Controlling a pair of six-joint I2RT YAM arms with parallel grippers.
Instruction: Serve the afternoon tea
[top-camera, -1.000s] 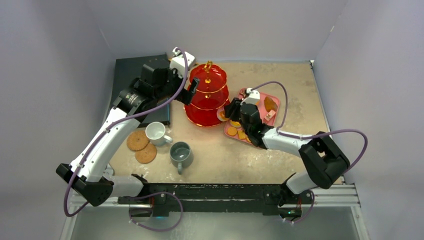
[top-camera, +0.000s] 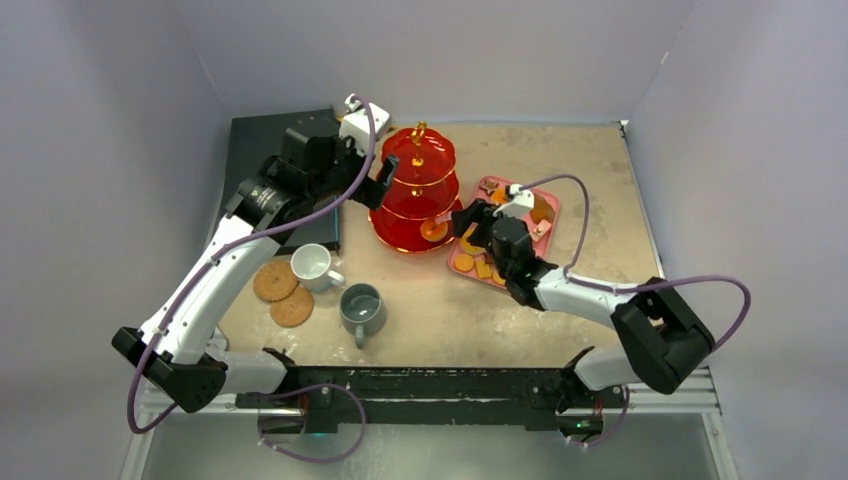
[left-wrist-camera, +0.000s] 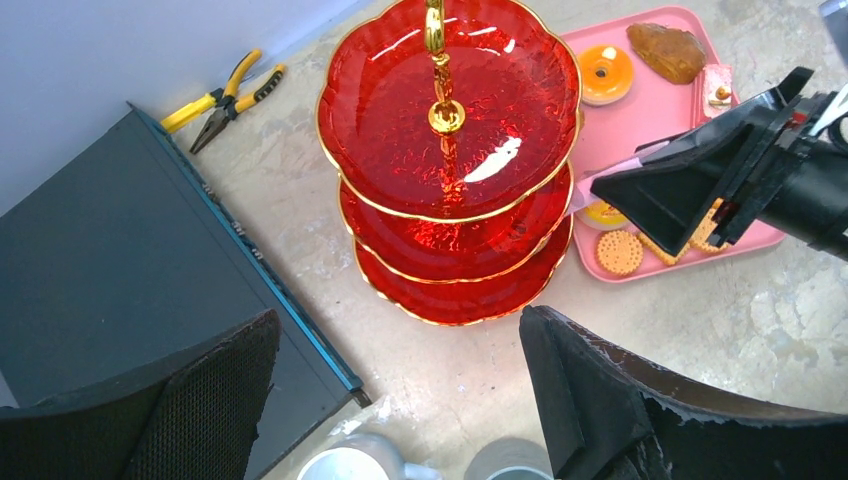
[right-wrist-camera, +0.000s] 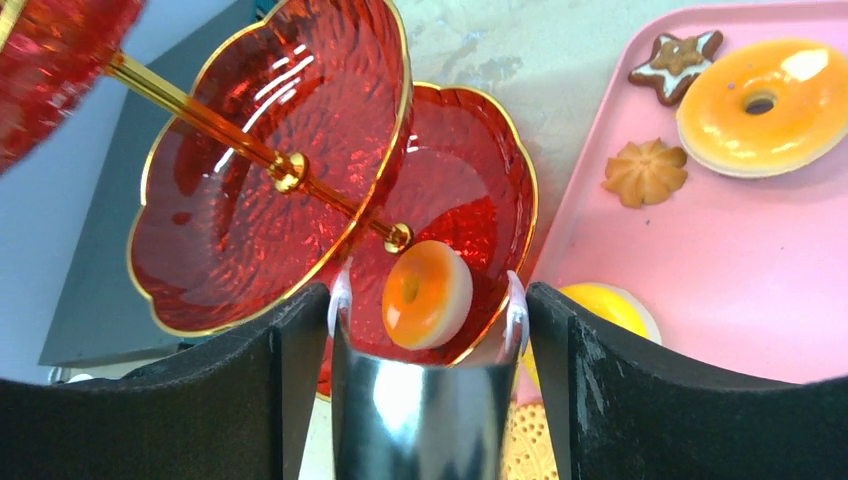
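The red three-tier stand (top-camera: 410, 150) is in the middle back. An orange-glazed donut (right-wrist-camera: 425, 295) lies on its bottom tier. My right gripper stands open just to the right of that donut. The pink tray (right-wrist-camera: 740, 250) right of the stand holds another donut (right-wrist-camera: 760, 105), a star cookie (right-wrist-camera: 676, 62), biscuits (left-wrist-camera: 619, 253), a brown pastry (left-wrist-camera: 666, 53) and a cake slice (left-wrist-camera: 717, 88). My left gripper hangs open above and left of the stand, nothing between its fingers.
A white cup (top-camera: 312, 266), a grey mug (top-camera: 362, 315) and round mats (top-camera: 290, 306) are at front left. A dark case (top-camera: 250, 150) stands behind them, with pliers (left-wrist-camera: 230, 100) beside it. The front middle is clear.
The right gripper has drawn back to the right and down, leaving the donut uncovered on the bottom tier. The left arm has not visibly moved.
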